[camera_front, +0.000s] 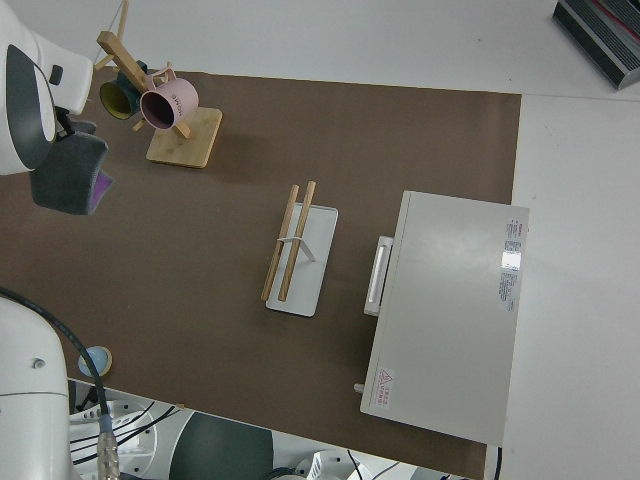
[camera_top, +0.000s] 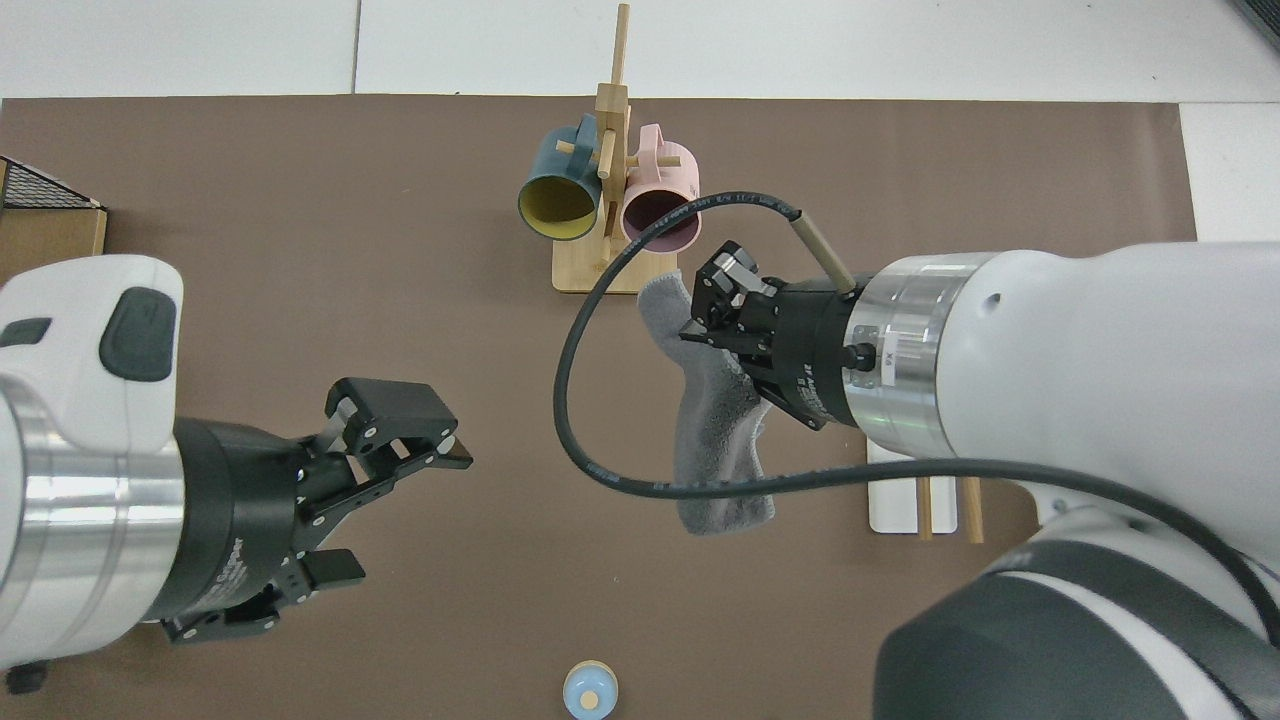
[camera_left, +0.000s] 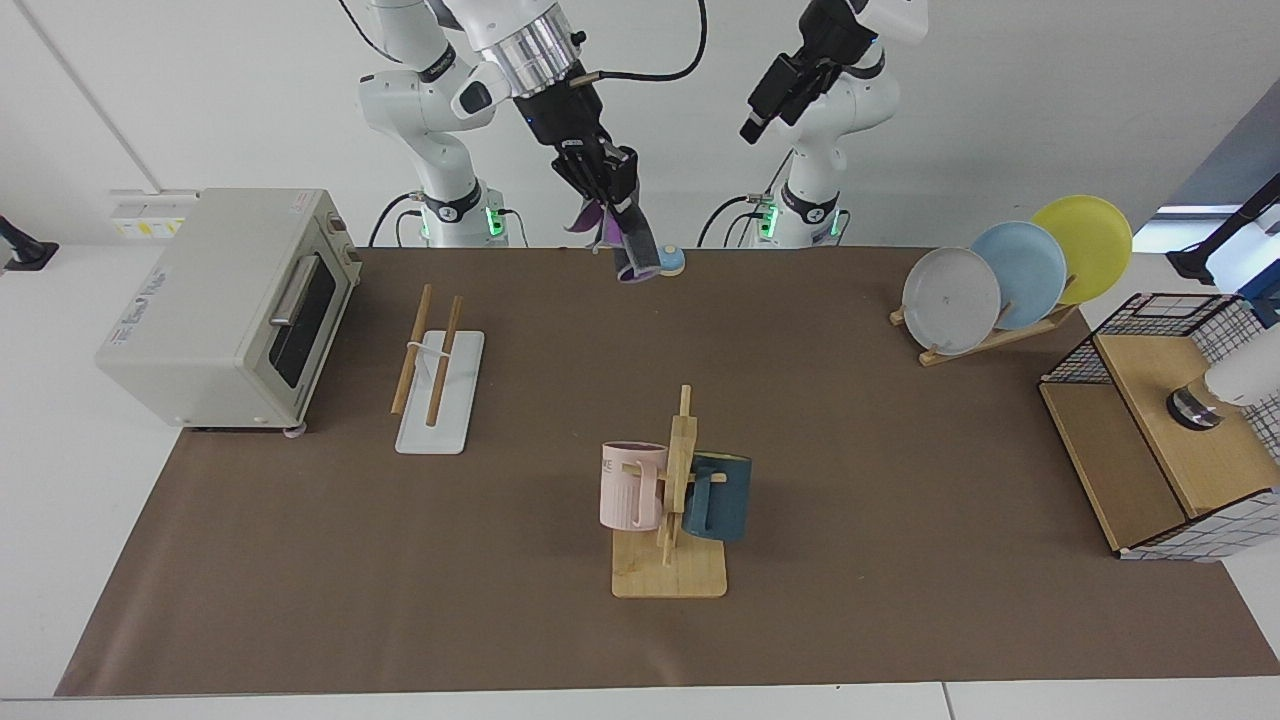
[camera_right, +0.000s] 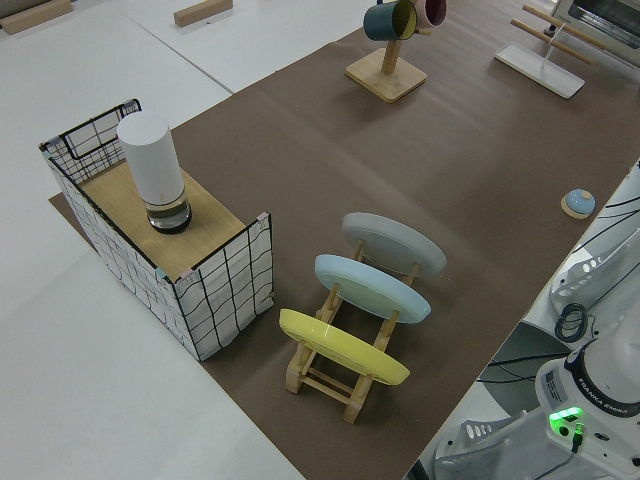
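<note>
My right gripper (camera_top: 732, 314), at the right of the top view, is shut on a grey cloth (camera_top: 720, 444) that hangs from it; the cloth shows a purple side in the left and front views. My left gripper (camera_top: 402, 504) is at the left of the top view, fingers apart with nothing between them. Beyond the cloth, a teal mug (camera_top: 558, 180) and a pink mug (camera_top: 660, 168) hang on a wooden stand (camera_top: 576, 270). A small blue round object (camera_top: 589, 690) lies near the front edge.
A toaster oven (camera_left: 204, 312) and a white holder with dowels (camera_left: 462, 396) stand at one end. A plate rack with white, blue and yellow plates (camera_left: 960, 300) and a wire shelf (camera_left: 1128, 480) stand at the other. Much of the middle mat is clear.
</note>
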